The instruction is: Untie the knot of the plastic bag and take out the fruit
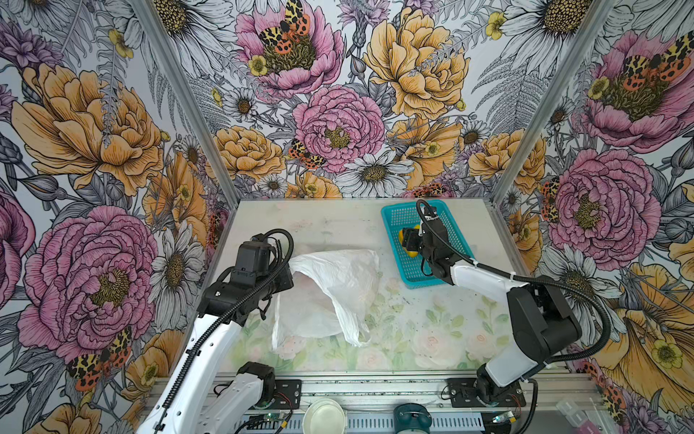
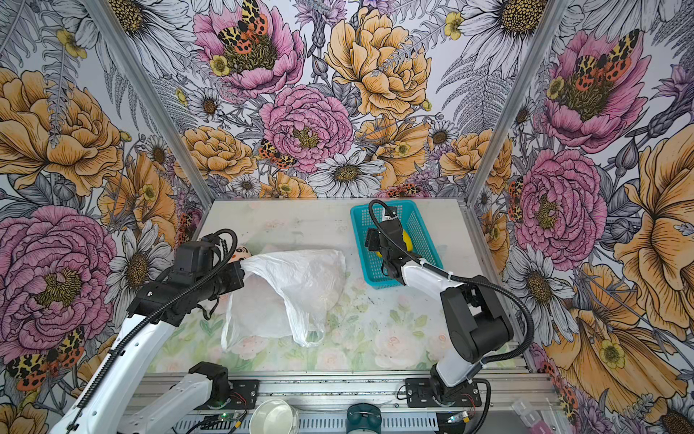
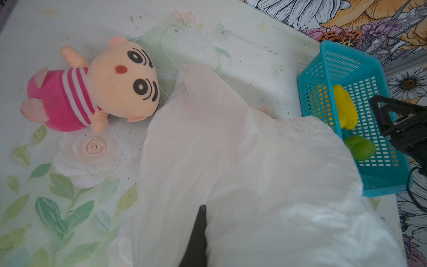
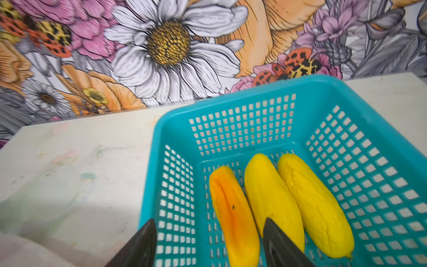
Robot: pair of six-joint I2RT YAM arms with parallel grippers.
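The white plastic bag (image 1: pixel 336 282) lies on the table with its rim held up, its opening showing toward the front left. My left gripper (image 1: pixel 287 277) is at its upper left edge, shut on the thin film; one dark finger (image 3: pixel 198 238) shows against the bag in the left wrist view. Over the teal basket (image 4: pixel 155 169) my right gripper stands part open, with nothing held between its fingers. Inside the basket lie an orange carrot-shaped piece (image 4: pixel 233 218) and two yellow ones, one (image 4: pixel 273 195) beside the other (image 4: pixel 315 207). A green piece (image 3: pixel 360 147) shows there in the left wrist view.
A plush doll (image 3: pixel 120 82) in pink stripes lies left of the bag, mostly hidden by the left arm in the top views. The front right of the table (image 1: pixel 441 325) is clear. Patterned walls close off the back and sides.
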